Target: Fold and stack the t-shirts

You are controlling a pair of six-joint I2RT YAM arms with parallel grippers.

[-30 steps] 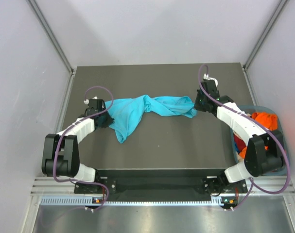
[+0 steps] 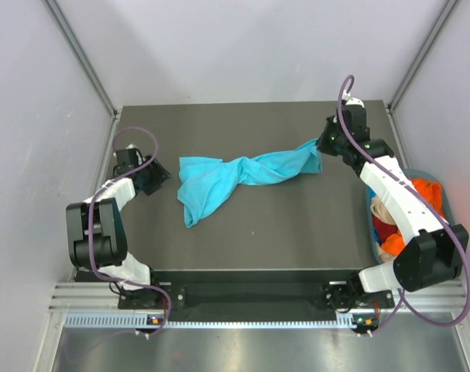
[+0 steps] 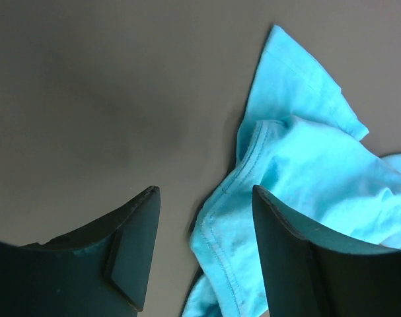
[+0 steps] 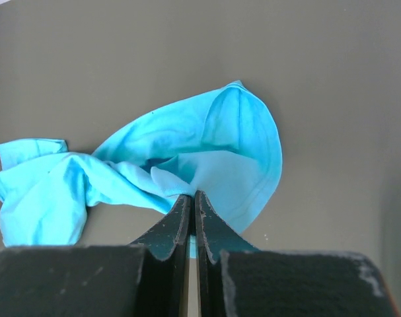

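Observation:
A cyan t-shirt (image 2: 219,180) lies bunched and twisted across the middle of the table, wider at its left end. My left gripper (image 2: 166,180) is open just left of that end; in the left wrist view the shirt's hemmed edge (image 3: 236,188) shows beyond and between the fingers, unheld. At the shirt's right end my right gripper (image 2: 320,146) is shut on the cloth. The right wrist view shows a fold of the shirt (image 4: 220,172) running into the closed fingertips, the rest spreading behind them.
A blue-grey basket (image 2: 372,221) with orange, red and beige cloths stands at the table's right side, partly under the right arm. Bare table (image 2: 258,232) lies in front of and behind the shirt.
My left gripper has opened and drawn back leftward off the shirt. The right one has moved up and right, pulling the shirt's right end with it.

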